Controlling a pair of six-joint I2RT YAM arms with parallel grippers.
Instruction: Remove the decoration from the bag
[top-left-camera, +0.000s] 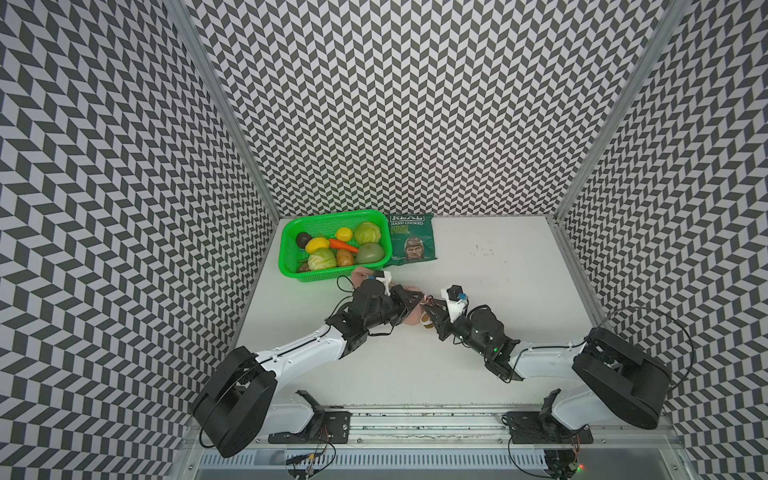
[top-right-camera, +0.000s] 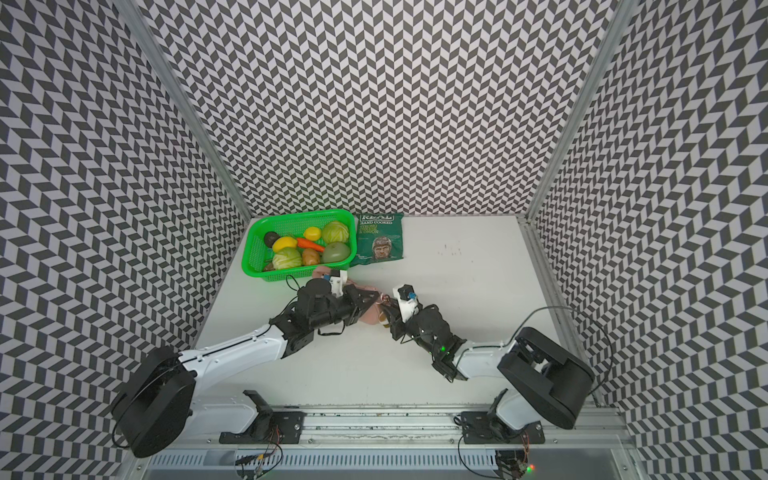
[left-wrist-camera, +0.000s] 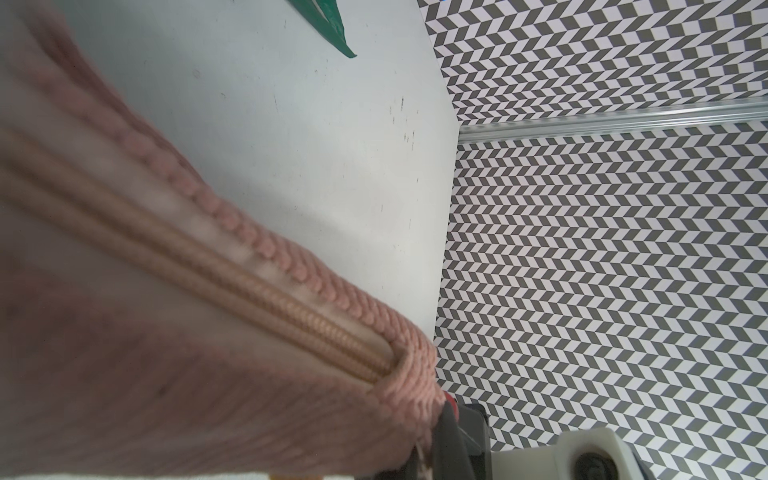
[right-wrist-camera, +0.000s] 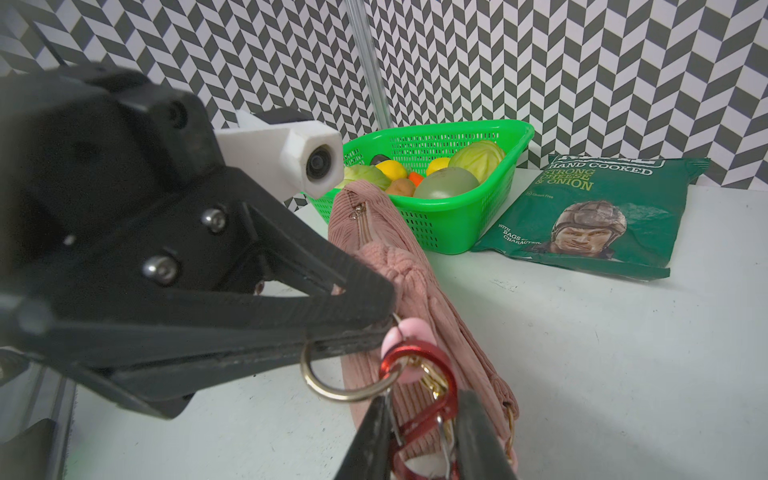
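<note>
A pink corduroy bag with a zip lies in front of the basket; its zipped side (left-wrist-camera: 264, 296) fills much of the left wrist view. Its decoration includes a red S-shaped clip (right-wrist-camera: 436, 412), a brass-coloured ring (right-wrist-camera: 344, 393) and a pink bead (right-wrist-camera: 409, 332). My left gripper (top-left-camera: 419, 297) is shut above the bag, with the ring at its tips; whether the ring is pinched I cannot tell. Facing it from the right, my right gripper stands part open, the red clip between its blurred fingers.
Behind the left arm stands a green basket (top-left-camera: 297, 275) of toy fruit and vegetables. A green crisp packet (top-left-camera: 412, 236) lies flat against its right side. White table (top-left-camera: 504, 256) to the right is bare. Both grippers are very close together.
</note>
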